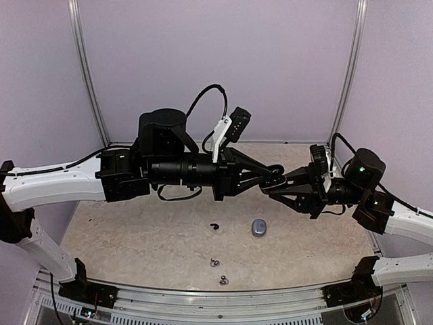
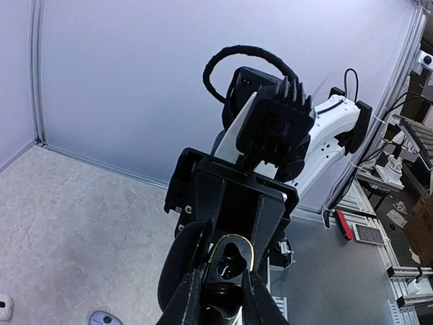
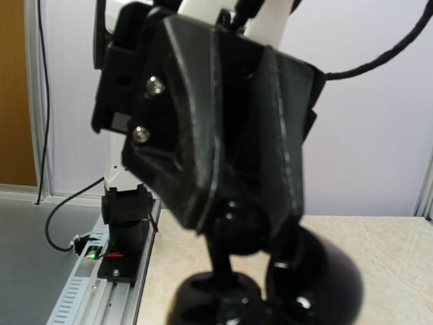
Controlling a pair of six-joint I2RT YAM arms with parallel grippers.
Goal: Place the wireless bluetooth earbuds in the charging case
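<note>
Above the table, a black charging case with a gold rim stands with its lid raised, my right gripper shut on it. My left gripper reaches in from the left, its tips at the case opening. In the left wrist view its fingers are shut on a small glossy black earbud over the case. In the right wrist view the earbud shows just above the case; whether it touches a socket cannot be told. Another black earbud lies on the table.
A grey oval case rests on the table below the grippers. Two small silvery earbuds lie near the front edge. The rest of the pale tabletop is clear except for a small white object.
</note>
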